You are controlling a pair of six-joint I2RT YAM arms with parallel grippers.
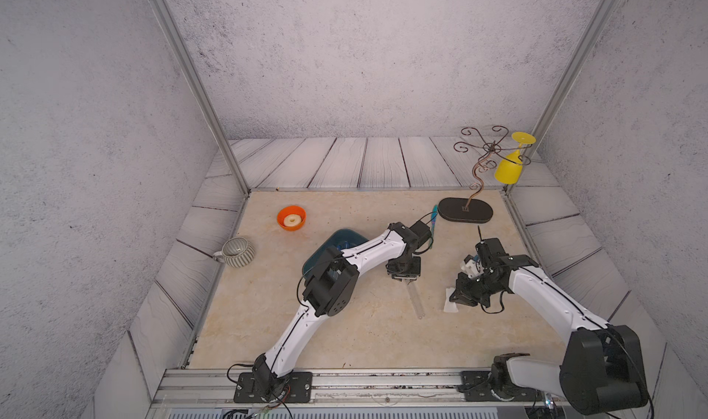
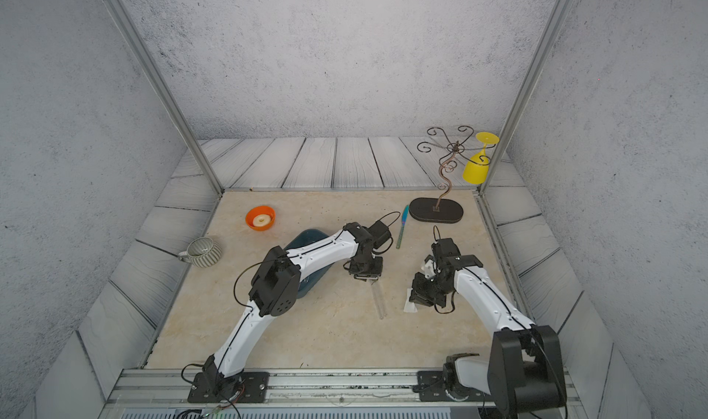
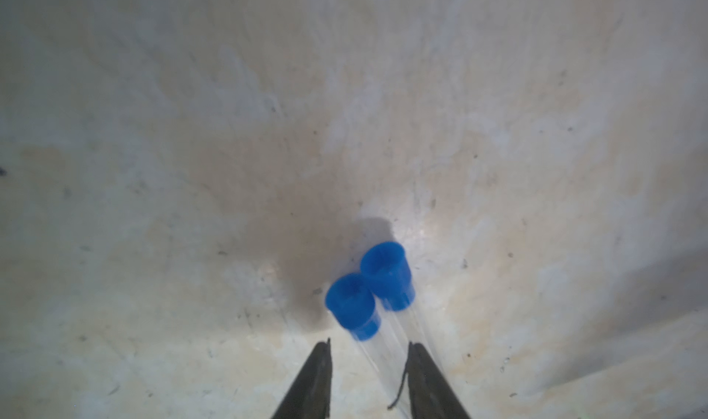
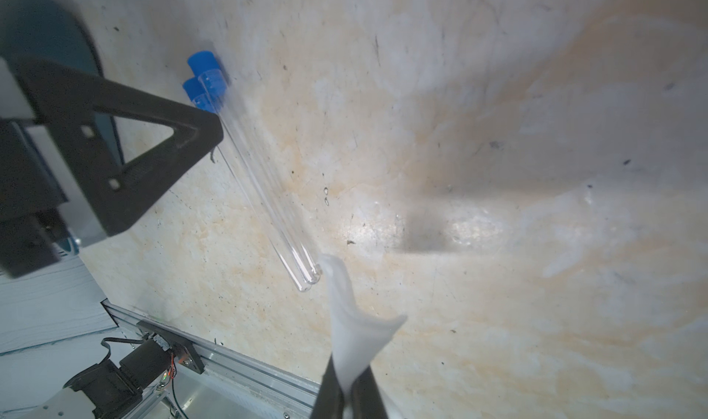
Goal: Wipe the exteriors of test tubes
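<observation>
Two clear test tubes (image 4: 269, 198) with blue caps (image 3: 383, 268) lie side by side on the table. My left gripper is over their capped ends, fingers part open and apart, with the tubes beneath; whether it touches them I cannot tell. My right gripper is shut on a white tissue (image 4: 354, 319), which hangs near the tubes' round bottom ends, to their right.
A dark blue tray (image 1: 324, 245) sits behind the left arm. An orange bowl (image 1: 291, 217), striped mug (image 1: 237, 252), blue-green stick (image 2: 402, 227) and metal stand with yellow cup (image 2: 475, 170) stand or lie around. The front table is mostly clear.
</observation>
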